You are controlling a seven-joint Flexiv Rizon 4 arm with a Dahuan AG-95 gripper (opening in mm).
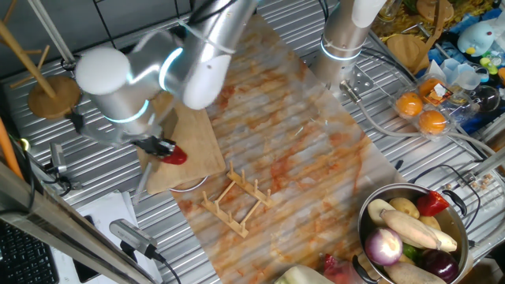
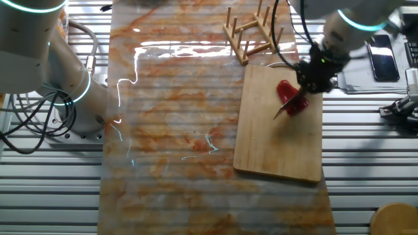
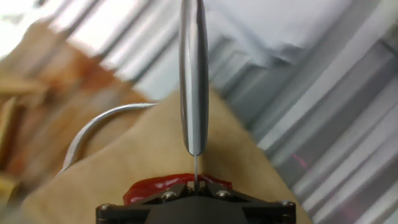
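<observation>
In the wrist view a knife's grey metal handle (image 3: 194, 74) points away from my gripper, and its blade shows only as a thin line running down to the fingers. My gripper is shut on the knife. In exterior view 2 the blade (image 2: 282, 111) lies across a red pepper (image 2: 285, 89). The pepper is close against the gripper and over the wooden cutting board (image 2: 264, 147). Whether it touches the board, or is pierced by the blade, I cannot tell. Exterior view 1 shows the pepper (image 1: 175, 156) below the arm's dark fingers.
A wooden peg rack (image 1: 237, 207) stands just past the board. At the right, a metal pot (image 1: 365, 225) holds several vegetables. My arm's base (image 1: 338, 59) rises at the far side. The middle of the marbled mat (image 1: 308, 166) is clear.
</observation>
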